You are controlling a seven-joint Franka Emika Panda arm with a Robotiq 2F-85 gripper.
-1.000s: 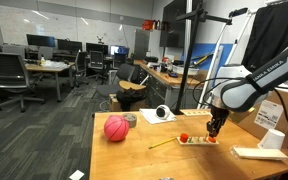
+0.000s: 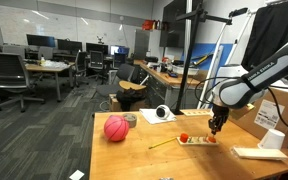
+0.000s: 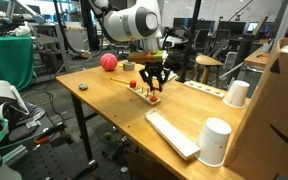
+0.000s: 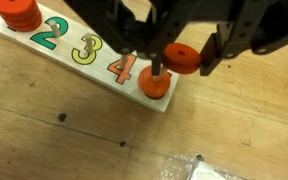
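Note:
A pale wooden number board (image 4: 89,65) with pegs and painted numerals, 2, 3 and 4 among them, lies on the table. Red discs (image 4: 20,12) sit at one end, and an orange disc (image 4: 154,84) is around the peg at the other end. My gripper is just above that end, fingers pointing down. Between its fingers is another orange-red disc (image 4: 184,58), tilted and beside the peg top; whether they grip it firmly does not show. In exterior view 2 the gripper (image 3: 156,82) hangs over the board's near end.
A clear plastic packet (image 4: 209,172) lies near the board. A white cup (image 3: 214,142) and a long pale block (image 3: 172,135) stand to the right. A pink ball (image 2: 116,128) and a yellow stick (image 2: 163,144) are to the left. Open tabletop lies in front.
In exterior view 1 the arm and gripper stay over the same end of the board, with at most a slight shift. The board and the other objects have not moved.

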